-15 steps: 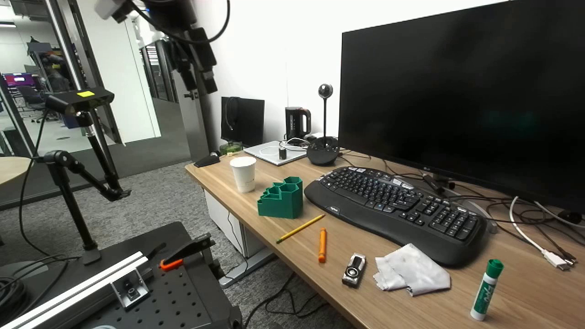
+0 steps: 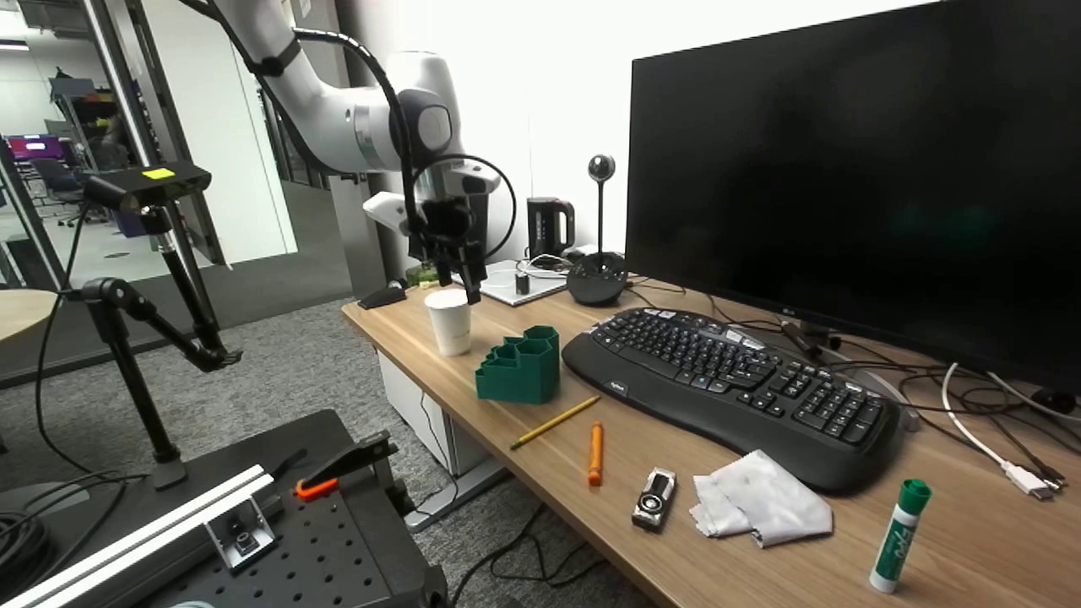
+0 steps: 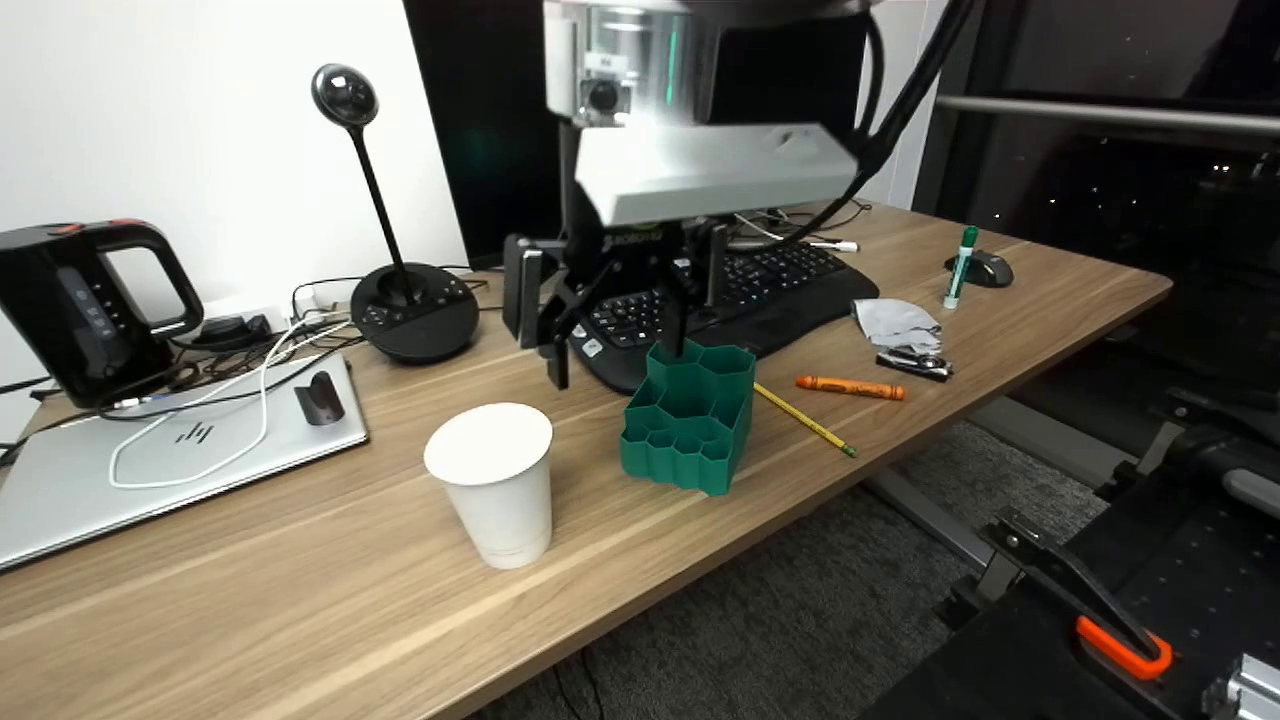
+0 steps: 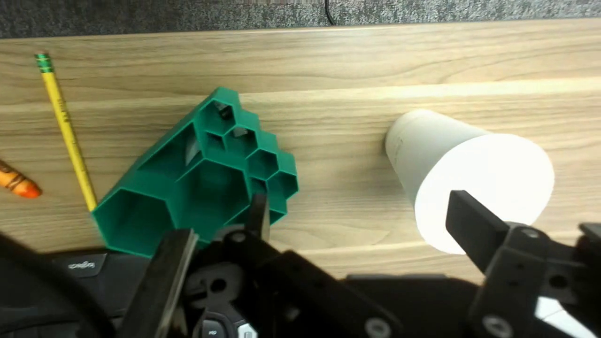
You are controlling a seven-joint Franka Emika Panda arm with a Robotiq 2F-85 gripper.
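Observation:
My gripper (image 3: 618, 348) stands open above the desk, its fingers wide apart with nothing held between them. In the wrist view, one finger (image 4: 473, 228) overlaps the rim of a white paper cup (image 4: 403, 149), and the other overlaps the edge of a green organizer (image 4: 135, 219) with several hexagonal compartments. Both the cup (image 3: 510, 516) and the organizer (image 3: 684, 462) stand upright on the desk, a gap of bare wood between them. Exterior view 1 shows the gripper (image 2: 461, 284) just over and behind the cup (image 2: 451, 329). Whether a finger touches anything is unclear.
Beyond the organizer lie a yellow pencil (image 2: 552, 424), an orange crayon (image 2: 595, 453), a nail clipper (image 2: 654, 497) and a grey cloth (image 2: 765, 502). A green-capped marker (image 2: 897, 542) stands upright. The keyboard (image 2: 740, 385) and monitor (image 2: 861, 182) border the back.
Over the last second the arm has come down and to the right in exterior view 1, from high up to close above the cup. The desk objects have stayed in place.

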